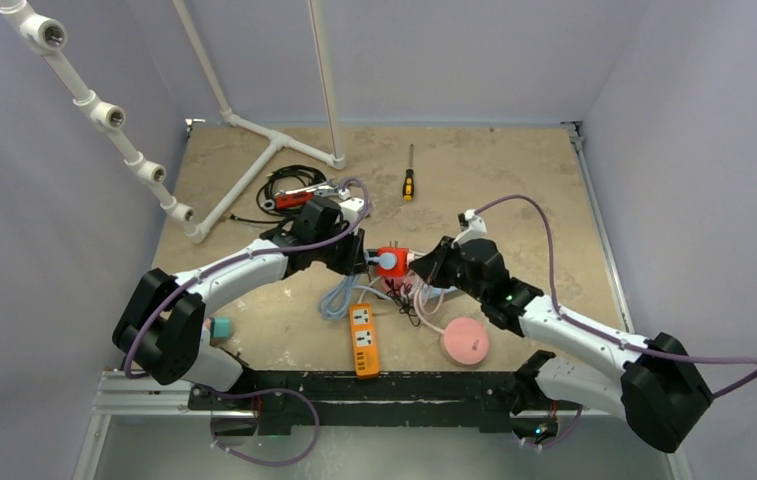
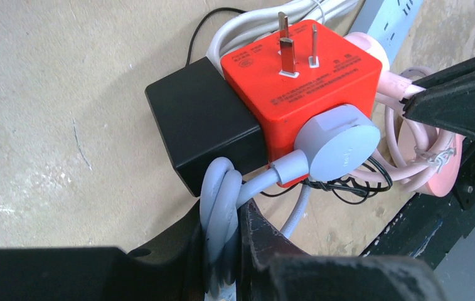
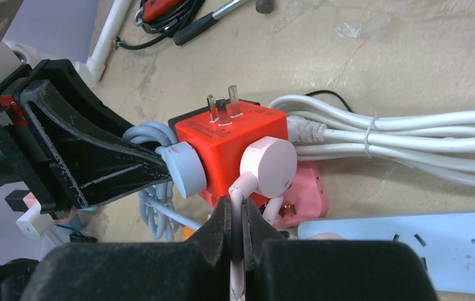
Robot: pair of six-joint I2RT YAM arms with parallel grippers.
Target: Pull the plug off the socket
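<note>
A red cube socket (image 2: 300, 72) with upward metal prongs hangs between the grippers, a black block (image 2: 203, 125) at its side. A light-blue plug (image 2: 341, 144) and a pink plug (image 3: 268, 165) sit in its faces; a white plug (image 3: 304, 130) also joins it. My left gripper is shut on the looped blue cable beside its plug. My right gripper is shut on the pink plug's cable, just below that plug's head.
An orange power strip (image 1: 364, 350), a pink disc (image 1: 465, 340) and a light-blue strip (image 3: 404, 251) lie nearby. A screwdriver (image 1: 409, 185), tools and black cable are behind. White pipe frame (image 1: 254, 170) stands at back left.
</note>
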